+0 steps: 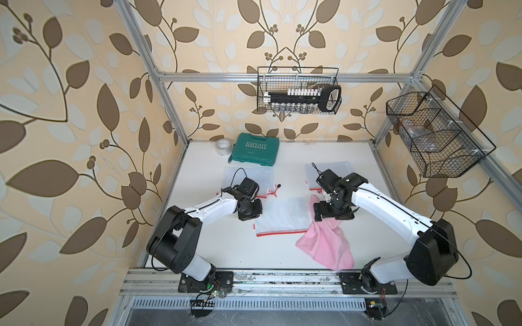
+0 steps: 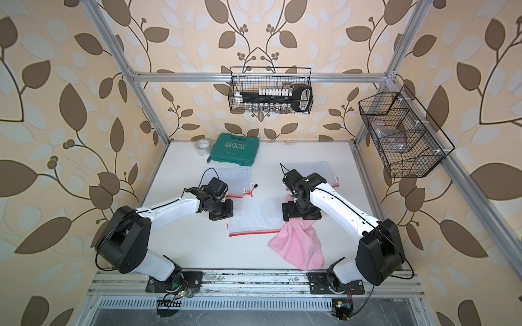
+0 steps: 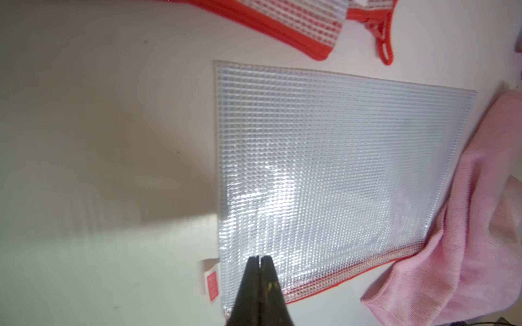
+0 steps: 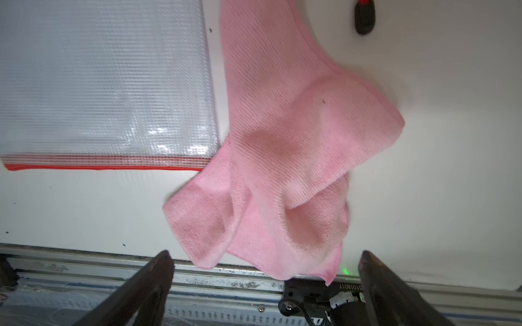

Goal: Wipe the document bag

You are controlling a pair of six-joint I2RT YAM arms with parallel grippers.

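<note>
A clear mesh document bag [image 1: 283, 215] with a red zip edge lies flat in the middle of the table. Along its right side sprawls a crumpled pink cloth [image 4: 304, 135], resting on the tabletop and reaching the bag's lower right corner. My right gripper hangs above the cloth with its fingers [image 4: 138, 293] wide apart and nothing between them. Over the bag's left edge is my left gripper, its fingers together with nothing showing between. In the left wrist view the bag's surface [image 3: 326, 163] is a bumpy mesh grid, shiny where the light hits it.
Two more mesh bags lie behind, one at back left [image 1: 255, 176] and one at back right [image 2: 315, 171], partly hidden by the right arm in the top left view. A green case [image 1: 255, 149] and a tape roll [image 1: 223, 145] stand at the back. The front left table is clear.
</note>
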